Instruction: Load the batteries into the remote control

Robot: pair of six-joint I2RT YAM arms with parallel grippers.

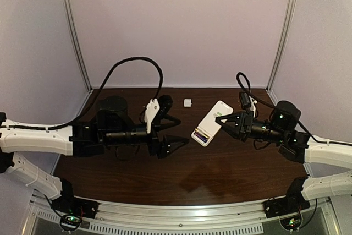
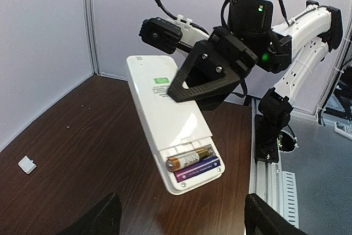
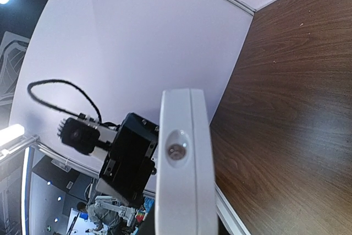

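Observation:
The white remote point(image 1: 212, 119) is held aloft by my right gripper point(image 1: 220, 120), shut on its upper part. In the left wrist view the remote point(image 2: 165, 114) has its battery compartment at the low end, holding a copper battery point(image 2: 181, 160) and a purple battery point(image 2: 197, 169); whether both are fully seated I cannot tell. In the right wrist view the remote's white edge point(image 3: 184, 202) fills the lower middle. My left gripper point(image 1: 181, 131) stands left of the remote with its fingers apart and nothing visible between them.
A small white block point(image 1: 187, 103) lies at the back of the dark wooden table point(image 1: 132, 180), behind the remote. The front of the table is clear. Pale walls point(image 1: 176, 31) enclose the back and sides.

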